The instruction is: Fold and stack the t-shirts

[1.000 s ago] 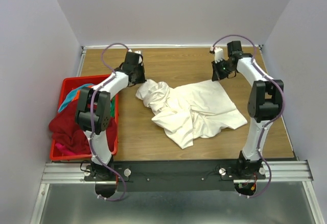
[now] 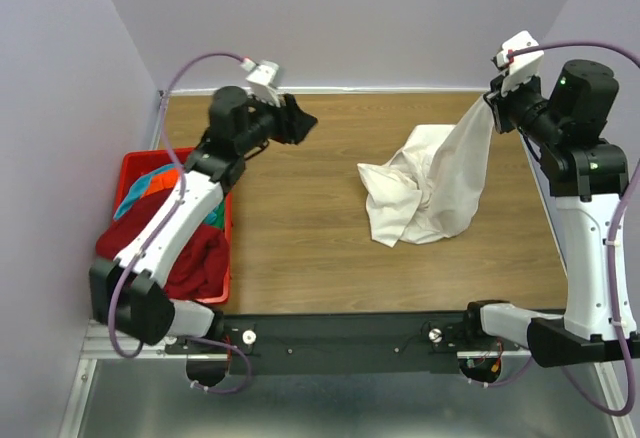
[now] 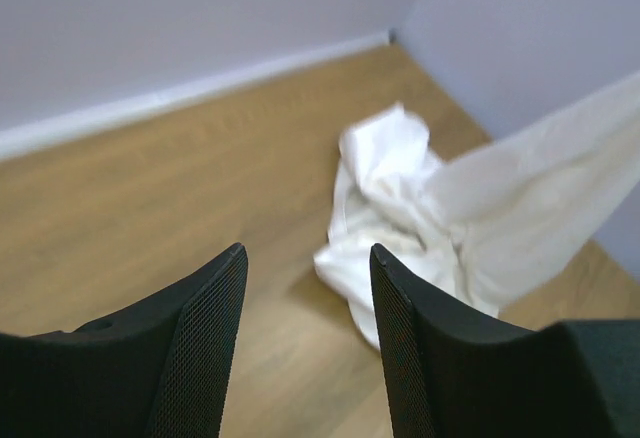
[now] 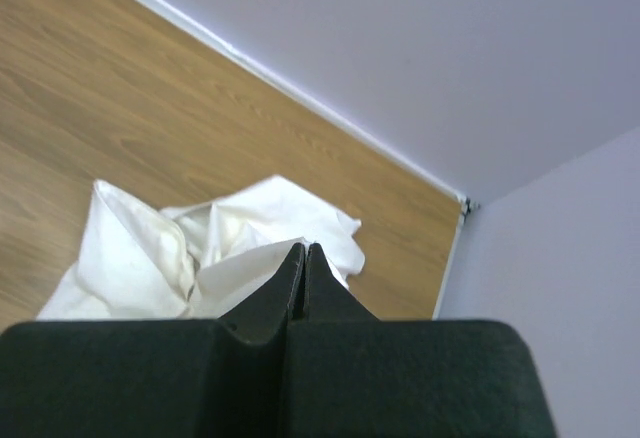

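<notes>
A white t-shirt (image 2: 455,183) hangs from my raised right gripper (image 2: 493,98) at the right, its lower part crumpled on the wooden table. In the right wrist view the fingertips of the right gripper are pressed together, with white cloth (image 4: 250,273) running up to them. My left gripper (image 2: 303,120) is raised over the left half of the table. Its fingers stand apart and empty in the left wrist view, where the shirt (image 3: 390,173) lies beyond them, clear of both.
At the left a red bin (image 2: 128,170) holds several crumpled garments, among them a dark red one (image 2: 200,263); the left arm passes over it. Bare table (image 2: 300,248) lies between bin and shirt. Walls close in the back and sides.
Both arms rose from the table. The left gripper has opened and let go of the shirt's left end. The right lifted its end, and the cloth slid right and bunched up.
</notes>
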